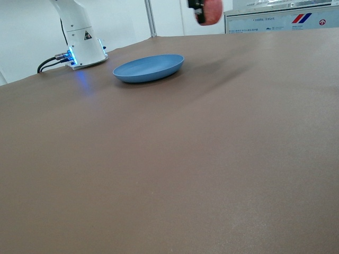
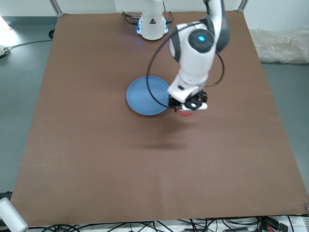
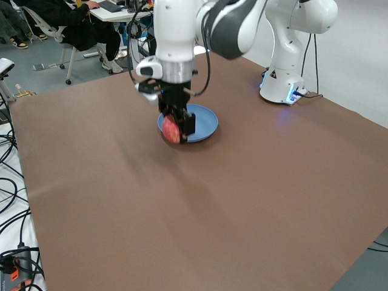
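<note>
A red apple (image 3: 171, 129) is held in my black gripper (image 3: 177, 127), which is shut on it, raised above the table. In the left view my gripper (image 2: 188, 106) is just right of the blue plate (image 2: 142, 99), with the apple mostly hidden beneath it. The plate (image 1: 148, 67) lies flat and empty in the top view, where the apple (image 1: 212, 11) shows high at its right. In the right view the plate (image 3: 205, 121) is partly hidden behind gripper and apple.
My arm's base (image 2: 150, 24) with cables stands beyond the plate. The brown tabletop (image 2: 149, 169) is otherwise clear. Cables and equipment line the table's edges.
</note>
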